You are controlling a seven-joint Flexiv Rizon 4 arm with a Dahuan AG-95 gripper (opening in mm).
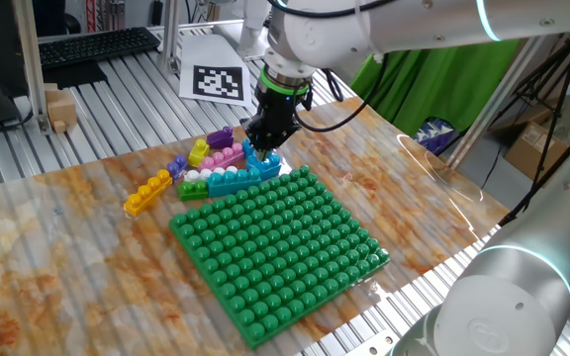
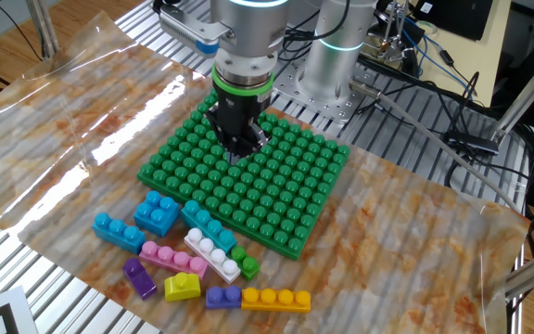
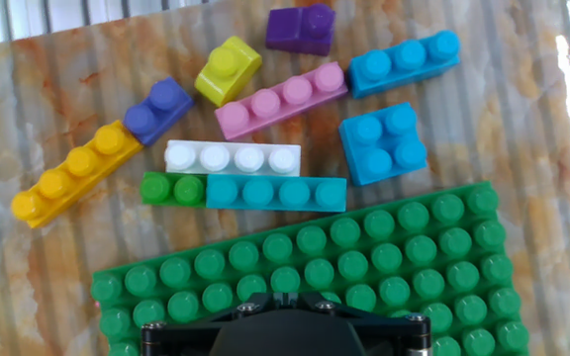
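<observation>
My gripper (image 2: 240, 156) hangs in the air above the green studded baseplate (image 2: 281, 223), its fingers drawn together to a point. Nothing shows between them. At the bottom edge of the wrist view, the dark gripper covers part of the baseplate (image 3: 394, 252). Beyond the plate's edge lie loose bricks: a square blue one (image 3: 384, 145), a long blue one (image 3: 404, 63), a pink one (image 3: 280, 104), a white one (image 3: 233, 158), a teal one (image 3: 277, 194) and a small green one (image 3: 173, 189). The visible baseplate studs carry no bricks.
Farther out sit a yellow brick (image 3: 228, 71), a dark purple brick (image 3: 301, 31), a violet brick (image 3: 158, 111) and an orange brick (image 3: 77, 173). A marker sheet (image 1: 216, 81) lies behind the bricks. The marbled tabletop (image 1: 57, 247) is bare left of the baseplate.
</observation>
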